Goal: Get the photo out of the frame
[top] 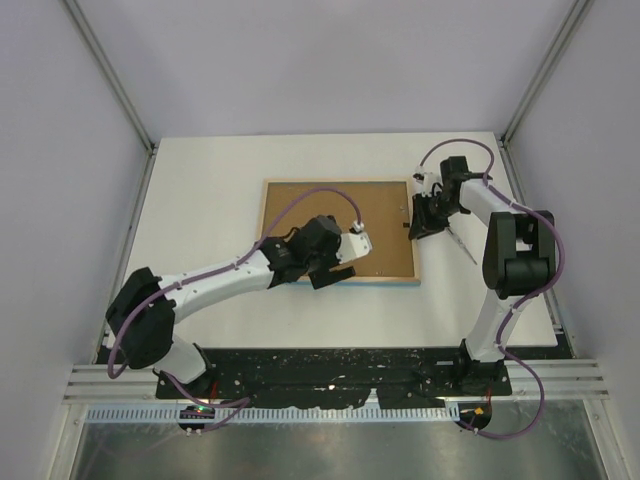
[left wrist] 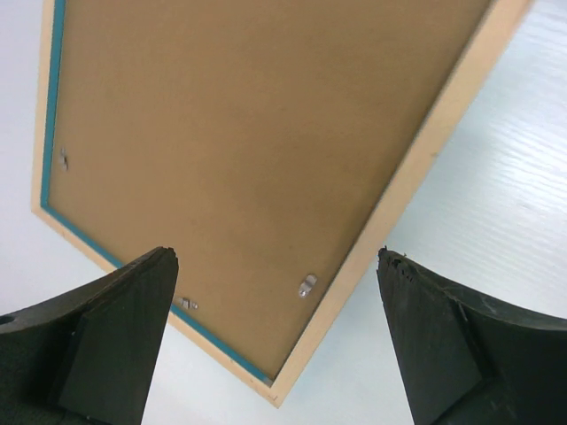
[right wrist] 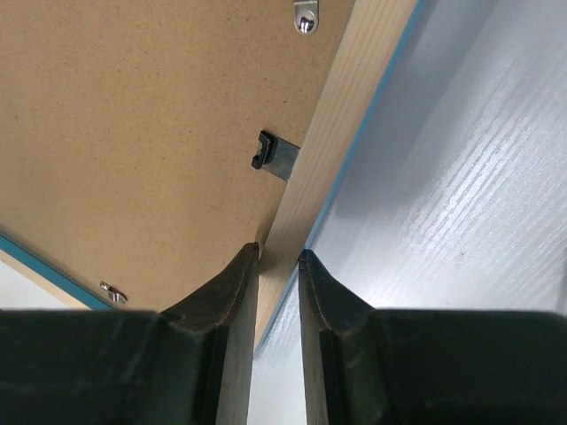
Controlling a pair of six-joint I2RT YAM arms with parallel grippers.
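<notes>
The wood-edged picture frame [top: 417, 265] lies on the white table, its brown backboard [top: 388, 235] facing up. Small metal clips [left wrist: 307, 284] sit along its edges, and a black-tipped tab [right wrist: 275, 155] shows by the right side. My right gripper straddles that right rail, with a finger on each side and the wood filling the narrow gap; it looks shut on the frame. Over the front part of the frame, my left gripper [top: 340, 275] stands open. Nothing is between its fingers in the left wrist view. The photo is hidden.
A thin light stick-like object [top: 462, 246] lies on the table right of the frame, near the right arm. The white table [top: 205, 190] is clear at the left, behind and in front of the frame.
</notes>
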